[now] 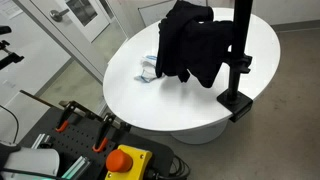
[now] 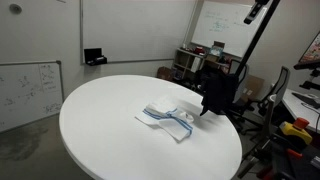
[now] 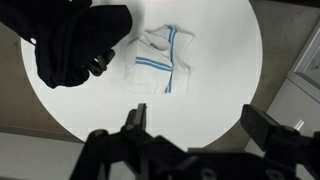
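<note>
A white cloth with blue stripes (image 3: 150, 64) lies loosely crumpled on the round white table (image 3: 220, 95). In the second exterior view the striped cloth (image 2: 168, 120) rests near the middle of the tabletop. Beside it is a bulky black cloth-like item (image 3: 80, 45), which shows as a dark heap (image 1: 190, 45) in the first exterior view. My gripper stands open in the wrist view, its fingers spread wide and nothing between them. From this camera it looks down on the table, apart from both items.
A black upright pole (image 1: 240, 45) is clamped at the table edge, close to the black item. A yellow box with a red button (image 1: 122, 160) sits in the foreground. Much of the white tabletop (image 2: 100, 125) is bare.
</note>
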